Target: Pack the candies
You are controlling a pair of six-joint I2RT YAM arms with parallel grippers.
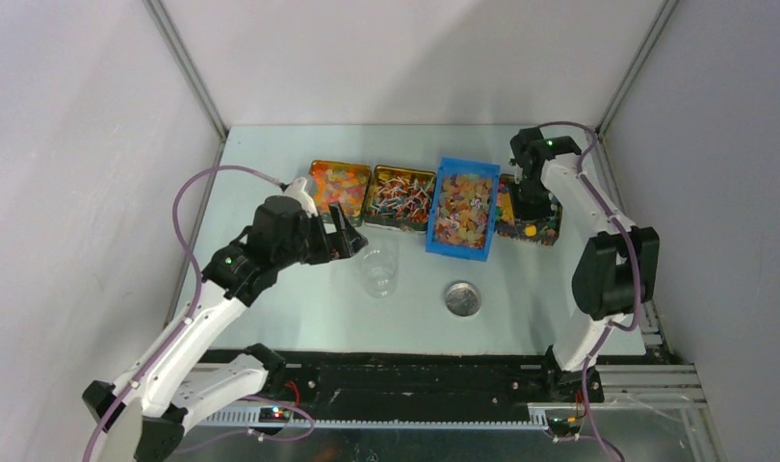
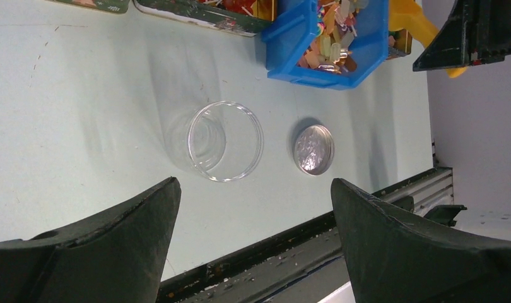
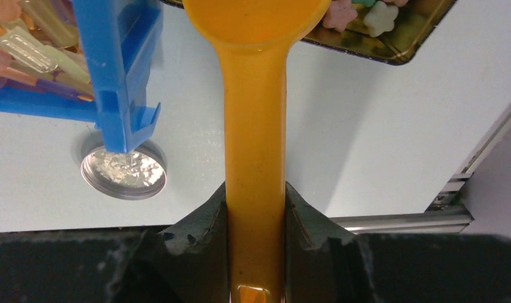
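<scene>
My right gripper is shut on the handle of a yellow scoop, its bowl toward the far side over the rightmost candy tin. Star-shaped candies show in that tin beside the scoop; whether the bowl holds any cannot be made out. An empty clear jar stands upright on the table. Its round metal lid lies to the right of it. My left gripper is open with nothing between its fingers, above the table at the jar's left.
A blue basket of candies stands left of the rightmost tin, its corner close beside the scoop in the right wrist view. Two more candy tins, one of wrapped candies and one of orange candies, sit farther left. The front of the table holds the clear jar and its metal lid.
</scene>
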